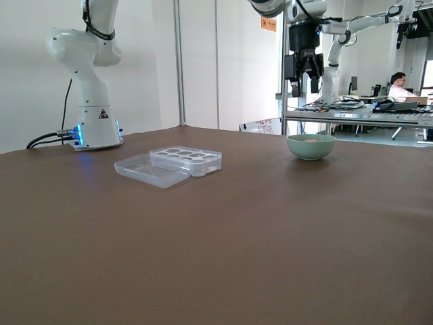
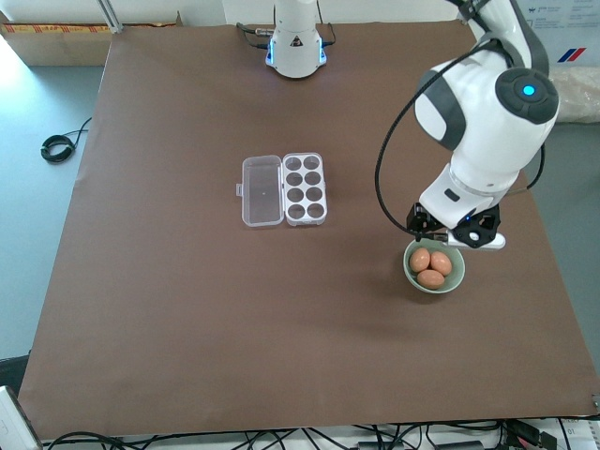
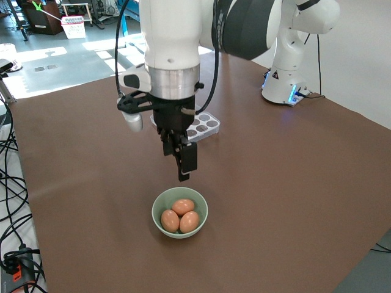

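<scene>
A pale green bowl [image 2: 434, 285] holds three brown eggs [image 3: 189, 221], at the right of the table in the left view. My black gripper [image 3: 184, 176] hangs above the bowl, apart from it; in the top view the gripper [image 1: 304, 84] is well over the bowl [image 1: 311, 150]. Its fingers are open. A clear egg box [image 2: 305, 189] with eight empty round wells lies mid-table, its lid [image 2: 262, 192] opened flat to the left.
My own white arm [image 2: 295, 52] stands at the back edge. The brown table [image 2: 244, 328] is otherwise clear. Cables [image 3: 12, 183] run beyond the table edge.
</scene>
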